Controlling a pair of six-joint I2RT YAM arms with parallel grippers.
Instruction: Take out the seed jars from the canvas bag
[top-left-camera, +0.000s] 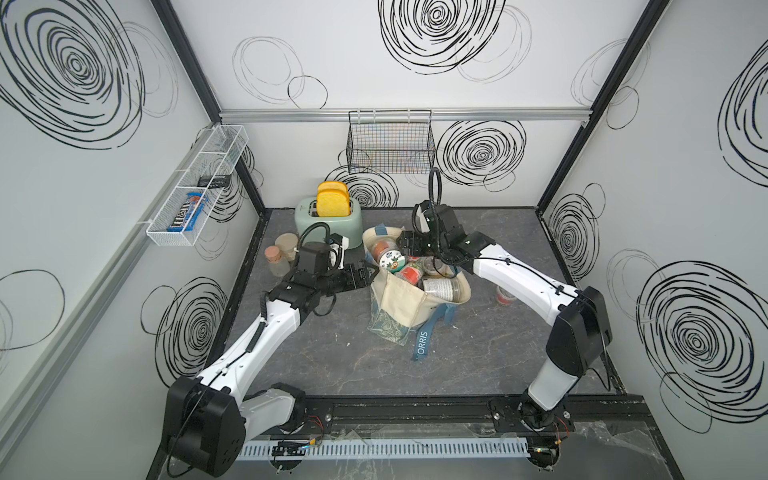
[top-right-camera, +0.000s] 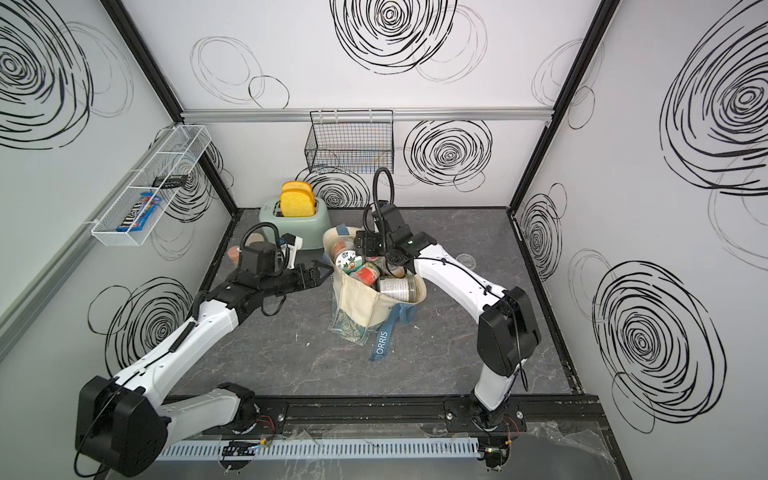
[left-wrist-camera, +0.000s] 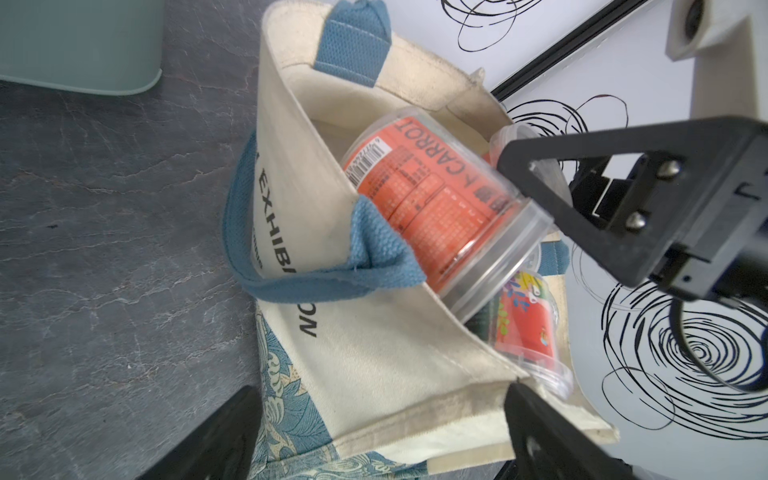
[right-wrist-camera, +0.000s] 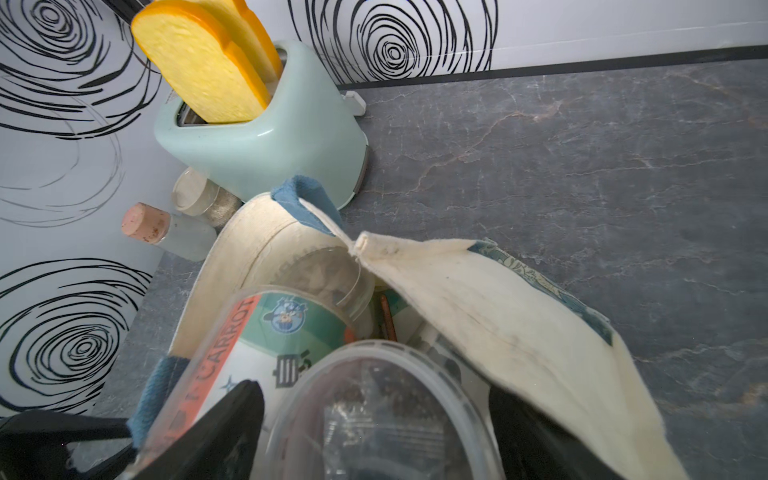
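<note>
The canvas bag stands mid-table, full of seed jars, including a carrot jar lying tilted at the top and a red-labelled jar lower down. My left gripper is open at the bag's front left, with bag fabric in view between its fingers in the left wrist view. My right gripper is open over the back of the bag, its fingers either side of a clear jar top, beside the carrot jar.
A mint toaster with yellow slices stands behind left. Two small jars stand left of the bag, and another jar lies right. Wire baskets hang on the walls. The front table is clear.
</note>
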